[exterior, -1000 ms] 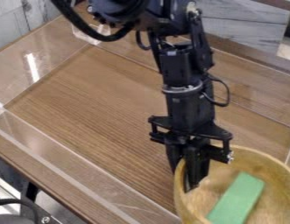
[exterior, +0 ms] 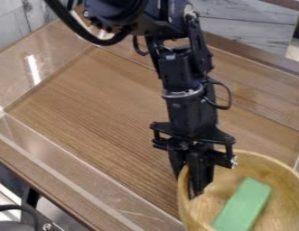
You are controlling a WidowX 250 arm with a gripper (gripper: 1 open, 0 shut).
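A tan round bowl (exterior: 210, 207) sits at the lower right, partly out of frame, with a green block (exterior: 243, 205) inside it. My black gripper (exterior: 192, 180) reaches down from the top centre to the bowl's upper left rim, its fingers shut on that rim. The fingertips are dark and partly hard to make out.
The wooden table (exterior: 85, 117) has free room to the left and behind the arm. A pale board wall runs along the back. A dark cable lies at the lower left corner.
The arm's upper part has shifted very slightly; the bowl and green block are nearly where they were.
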